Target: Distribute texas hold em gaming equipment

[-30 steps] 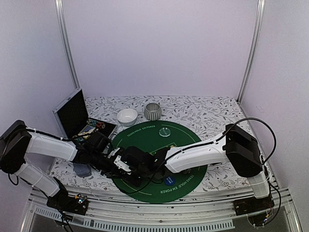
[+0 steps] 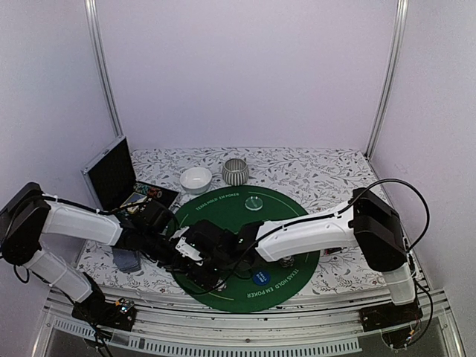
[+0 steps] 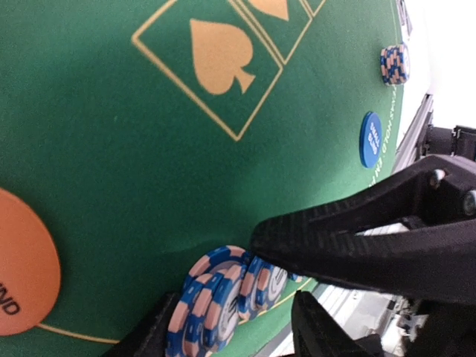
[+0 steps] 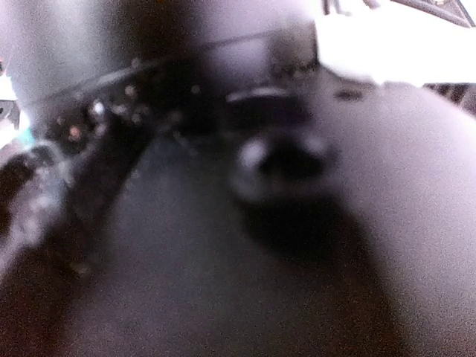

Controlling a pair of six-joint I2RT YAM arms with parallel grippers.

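Blue-and-white poker chips (image 3: 216, 309) lie tipped together on the green poker mat (image 2: 230, 216), seen at the bottom of the left wrist view. My left gripper straddles them, its fingers parted on either side; contact cannot be told. From the right, a black finger (image 3: 327, 249) of my right gripper reaches in just above the chips. A light gap shows along that gripper, which is open. The right wrist view is dark and blurred. An orange blind disc (image 3: 21, 264) and a blue small-blind disc (image 3: 370, 139) lie flat on the mat.
Another chip stack (image 3: 395, 64) stands farther along the mat. An open case (image 2: 111, 175), a white bowl (image 2: 195, 179) and a striped cup (image 2: 235, 172) stand behind. Both arms crowd the mat's front left; its back is mostly clear.
The right arm has shifted slightly, and a pale chip now shows beside the grippers at the front of the mat. The left arm has barely moved.
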